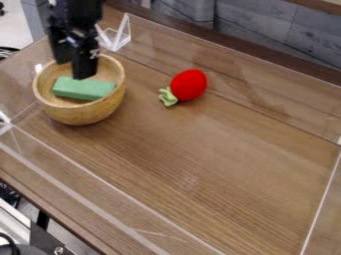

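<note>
My dark gripper hangs at the upper left, blurred, over the back rim of a wooden bowl. It is open. In the bowl lies a green block. A red object, like a strawberry or tomato, with a small green piece at its lower left, lies on the table right of the bowl.
A clear plastic piece stands at the back, right of the gripper. The wooden table is bare across its middle and right. Dark cables and metal parts show at the lower left beyond the edge.
</note>
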